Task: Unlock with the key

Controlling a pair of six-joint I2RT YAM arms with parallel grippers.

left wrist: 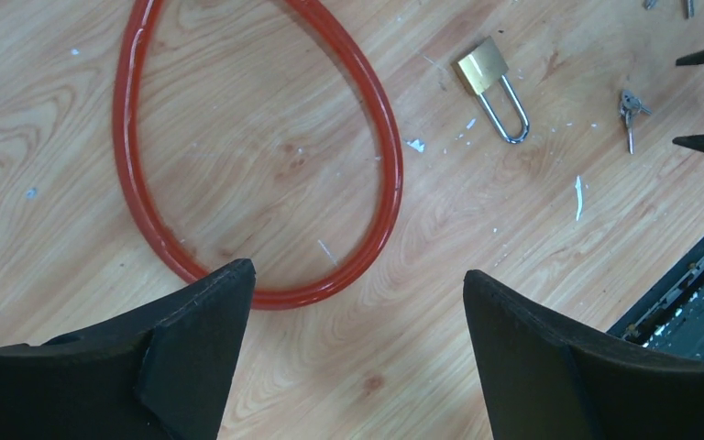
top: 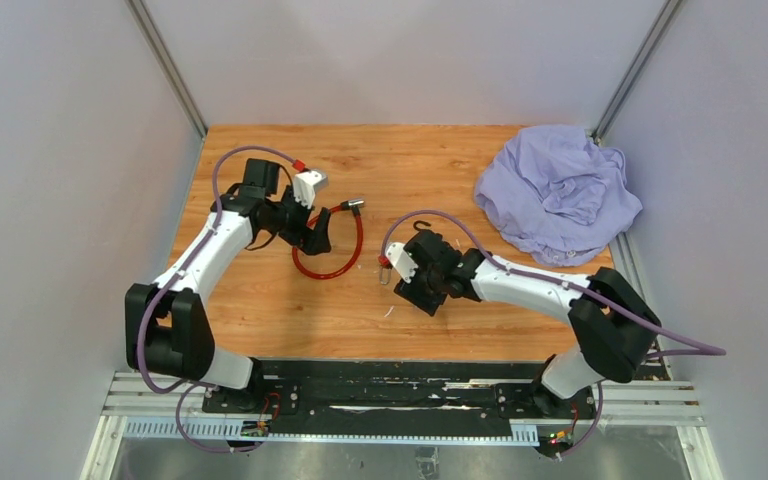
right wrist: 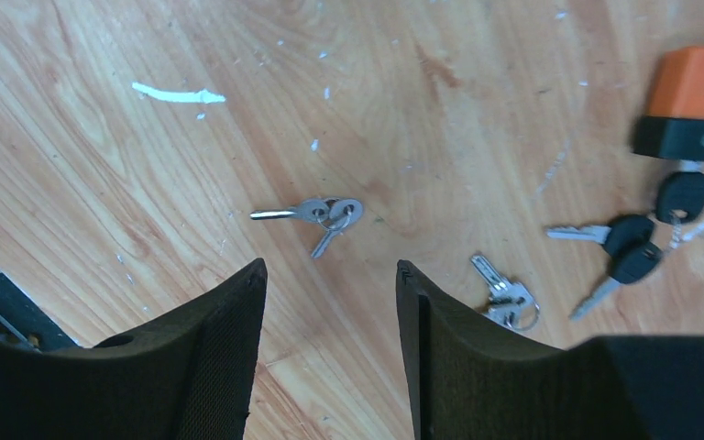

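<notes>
A brass padlock [left wrist: 482, 68] with a closed-looking silver shackle lies flat on the table, right of the red cable loop in the left wrist view. Two small silver keys on a ring [right wrist: 332, 213] lie on bare wood, beyond and between the spread fingers of my right gripper. That gripper is open and empty; its arm hides these keys from above. My left gripper hangs over the near end of the red cable loop, open, nothing between its fingers, with the padlock off to its right.
A red cable lock [top: 360, 240] lies in a loop under the left arm. An orange padlock [right wrist: 697, 84], black-headed keys [right wrist: 625, 240] and another silver key pair [right wrist: 506, 295] lie near the right gripper. Purple cloth [top: 560, 195] is heaped at the back right.
</notes>
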